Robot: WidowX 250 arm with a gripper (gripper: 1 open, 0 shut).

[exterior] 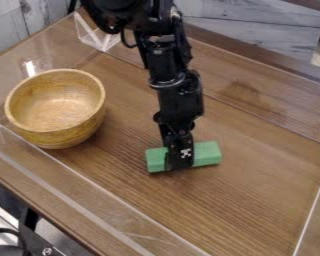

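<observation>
My black gripper (179,150) reaches down from the top of the camera view onto a green rectangular block (204,156) lying flat on the wooden table. The fingers are shut on the block around its middle, which they partly hide.
A large yellow bowl (53,125) stands left of the gripper, with a clear plastic object (36,67) behind it near the table's left edge. The table (256,170) is bare to the right and in front.
</observation>
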